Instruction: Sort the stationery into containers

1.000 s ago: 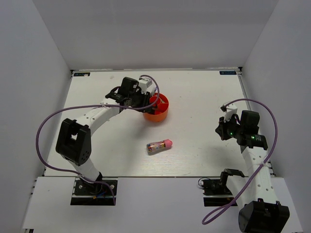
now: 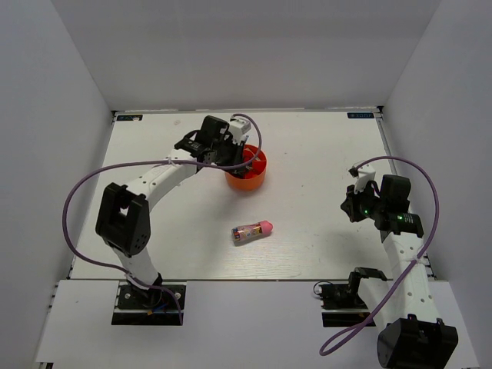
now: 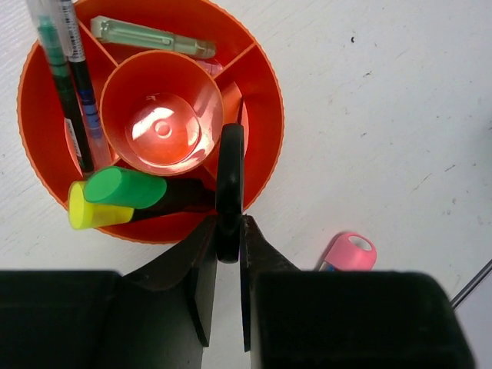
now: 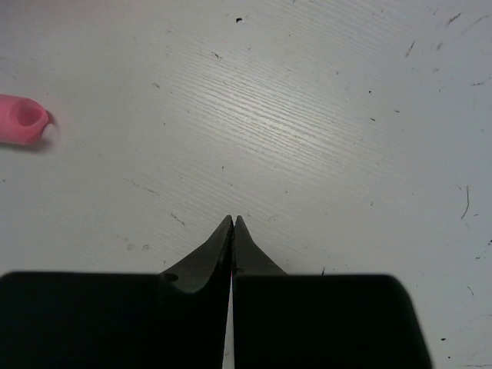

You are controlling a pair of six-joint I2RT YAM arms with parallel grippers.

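Observation:
In the left wrist view, a round orange divided container [image 3: 269, 165] holds a clear-barrelled green pen [image 3: 65, 92], a pale green tube [image 3: 154, 36], and a green-capped [image 3: 123, 187] and a yellow-capped marker [image 3: 100, 207]. My left gripper is shut on a slim black item [image 3: 230, 177], which reaches over the container's near right side; whether it touches the inside, I cannot tell. From above, much of the container [image 2: 247, 183] is hidden by the left arm. My right gripper is shut over bare table, nothing showing between its tips.
A clear tube with a pink cap [image 2: 252, 231] and small coloured pieces inside lies on the table in front of the container. Wide stretches of white table [image 2: 323, 154] are free between the container and my right arm [image 2: 392, 223].
My left arm has shifted a little to the right and toward the far side, over the container. The right arm, the container and the pink-capped tube have stayed in place.

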